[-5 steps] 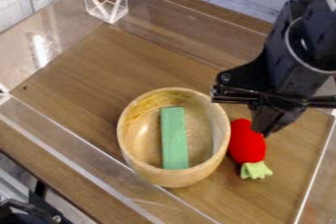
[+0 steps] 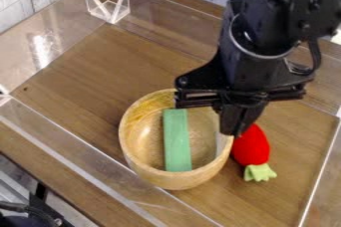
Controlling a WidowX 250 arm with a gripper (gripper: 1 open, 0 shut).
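Note:
A light wooden bowl (image 2: 147,151) sits on the table with a long green block (image 2: 177,139) lying inside it. My black gripper (image 2: 234,121) hangs over the bowl's right rear part, shut, with nothing seen between its fingers; the bowl's far right rim is partly hidden behind it. A red vegetable-like object with a pale green top (image 2: 252,154) lies on the table just right of the bowl.
The wooden table (image 2: 94,82) is bare to the left and behind the bowl. Clear plastic walls edge it, with a small clear bracket (image 2: 108,4) at the back left.
My gripper has moved left from above the red object to over the bowl's right rear. The bowl, block and red object look unmoved.

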